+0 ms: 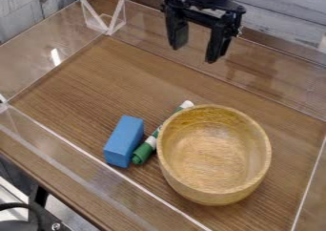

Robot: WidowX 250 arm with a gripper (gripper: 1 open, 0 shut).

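My gripper [197, 36] hangs at the top centre of the camera view, above the wooden floor of the tray, its two black fingers spread apart with nothing seen between them. Below it, at the lower right, sits a large tan oval bowl [212, 154], empty. A blue block [124, 139] lies at the lower left of the bowl, and a green marker with a white part [148, 145] lies slanted between block and bowl, close to both.
The tray's bare wooden floor [90, 77] is clear across the upper and left areas. Low walls edge it at left and back. A dark cable shows at the bottom left corner.
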